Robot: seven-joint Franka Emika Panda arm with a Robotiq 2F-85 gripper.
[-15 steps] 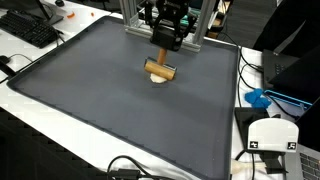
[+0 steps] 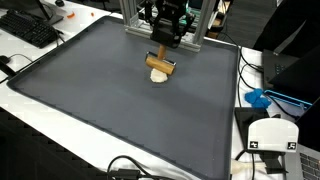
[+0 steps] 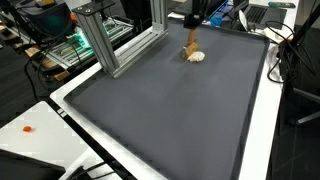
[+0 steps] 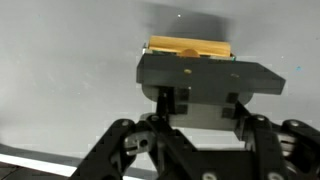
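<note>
A wooden, orange-brown piece with an upright stem is below my gripper, near the back of the grey board. In the second exterior view, the wooden piece is upright beside a small pale round item. That pale item is just in front of it in the first exterior view. My gripper points down in the wrist view, its fingers apart behind a wide dark bar. Past the bar shows the wooden edge. Contact between the fingers and the stem is hidden.
The grey board is wide and clear in front. A silver-grey frame stands at its back edge. A blue item and a white-and-black device lie off to the right, with cables near them.
The wooden piece has shifted slightly up and back in the first exterior view. More of the pale round item now shows in front of it.
</note>
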